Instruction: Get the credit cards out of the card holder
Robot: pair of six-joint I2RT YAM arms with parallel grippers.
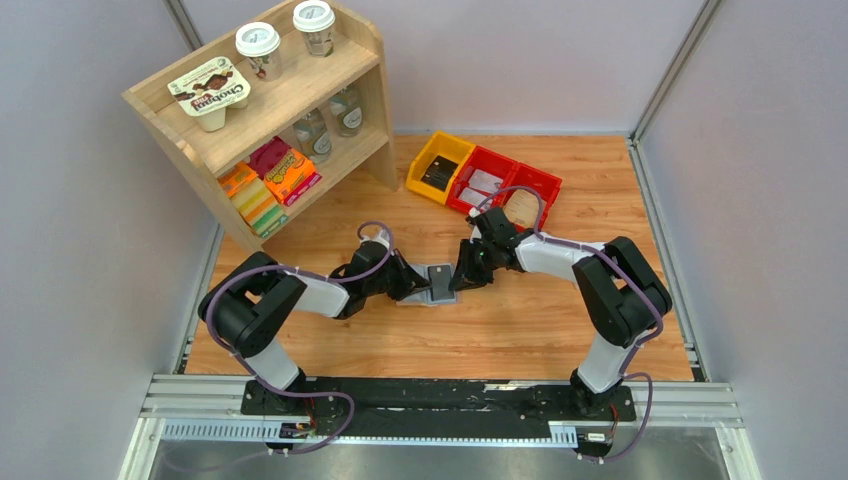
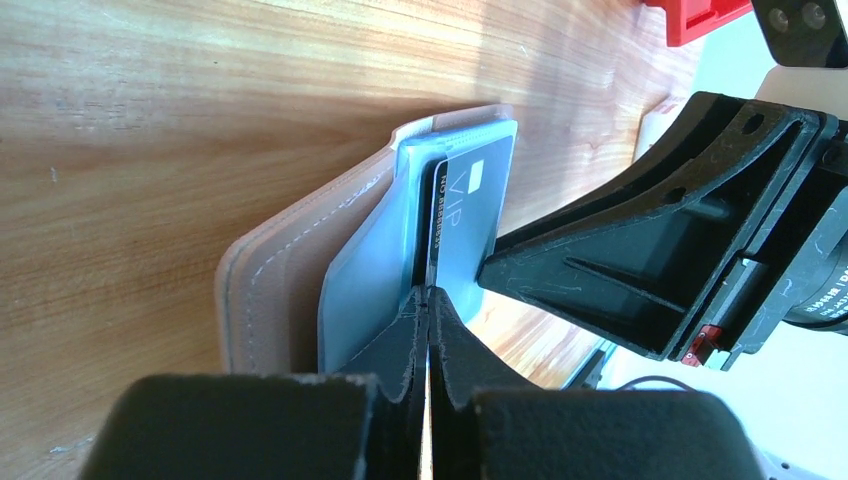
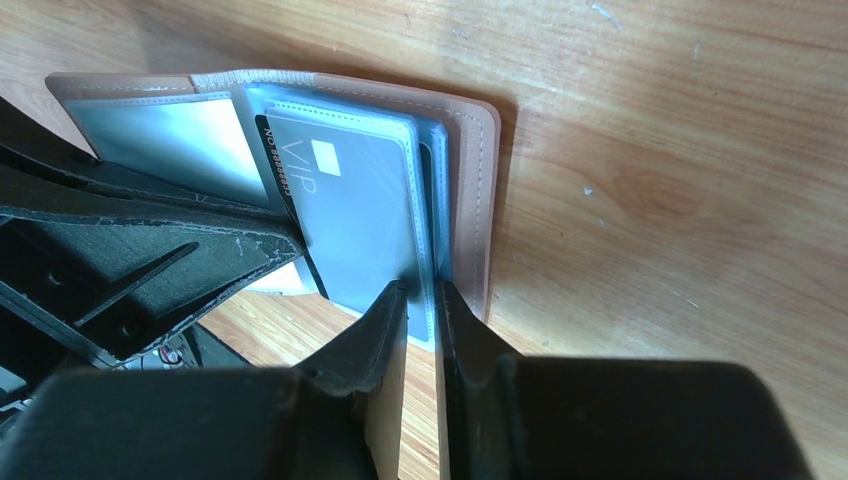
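An open card holder [image 1: 440,282] with beige stitched cover [image 2: 260,290] and blue sleeves holding a VIP card [image 3: 340,210] lies on the table between both grippers. My left gripper is shut, its tips at the sleeve's edge beside the card's black strip; nothing clear shows between them. My right gripper is partly open, its tips at the right edge of the VIP sleeve; whether that edge is gripped is unclear.
A wooden shelf [image 1: 270,100] with cups, bottles and snacks stands at the back left. Yellow and red bins [image 1: 440,150] sit at the back. The table's front is clear.
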